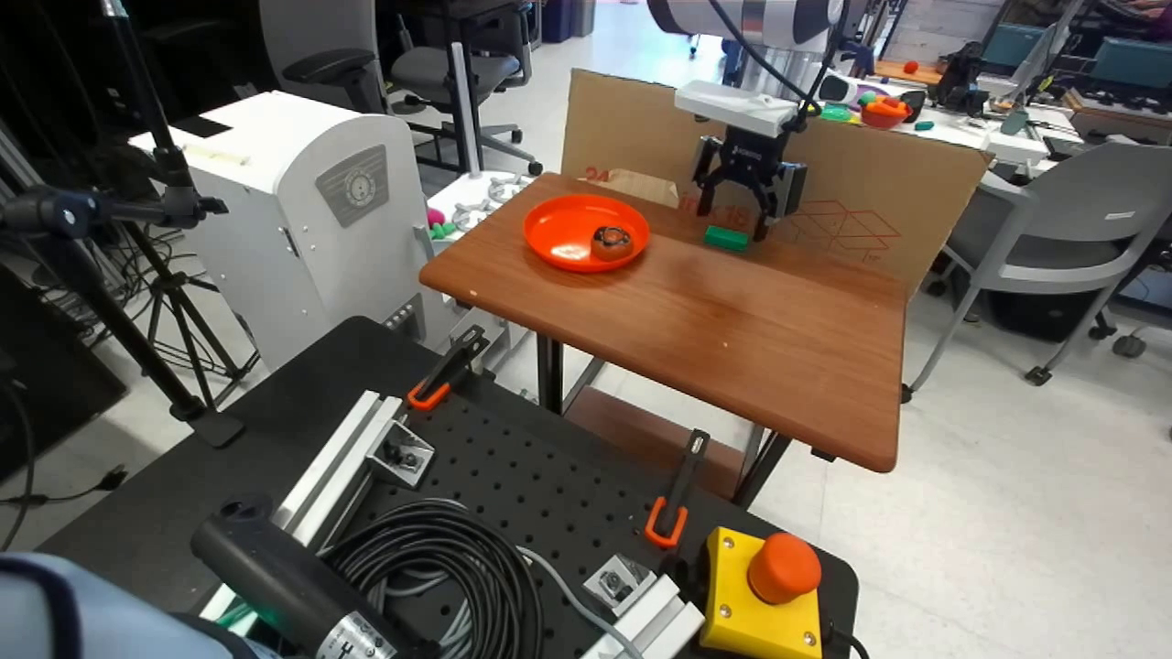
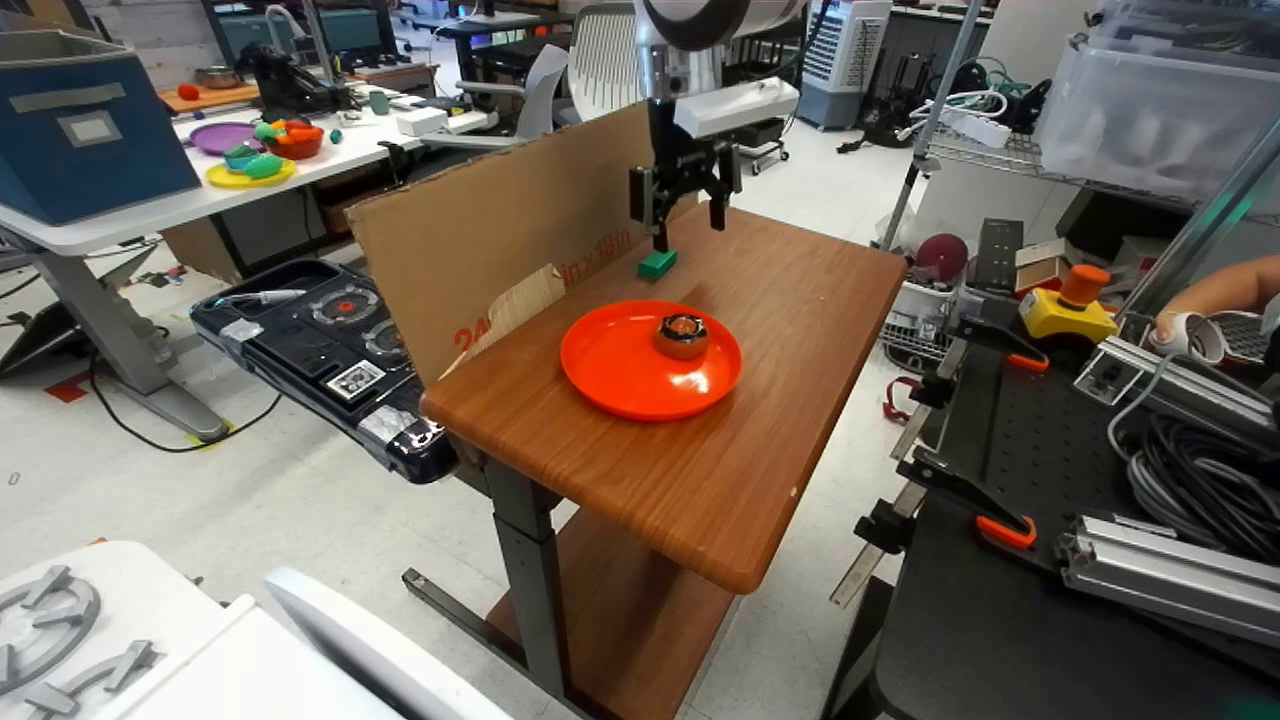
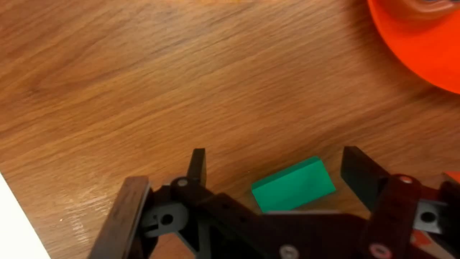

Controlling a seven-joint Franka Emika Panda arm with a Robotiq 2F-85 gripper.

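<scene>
A green block (image 1: 726,238) lies on the brown table (image 1: 747,340) near its back edge, in front of the cardboard. My gripper (image 1: 731,225) is just over it, open, fingers pointing down. The wrist view has the block (image 3: 294,183) in the span between the two spread fingertips, closer to the right one, with its lower edge covered by the gripper body. No contact with the block shows there. An orange plate (image 2: 618,372) rests on the table, bearing a small brown round object (image 2: 681,337) with a dark, ring-like top.
Upright cardboard (image 1: 846,209) walls off the table's back edge, close behind the gripper. The table's front and right half is bare. A black pegboard bench (image 1: 527,472) with clamps and a yellow emergency-stop box (image 1: 761,593) stands apart in front.
</scene>
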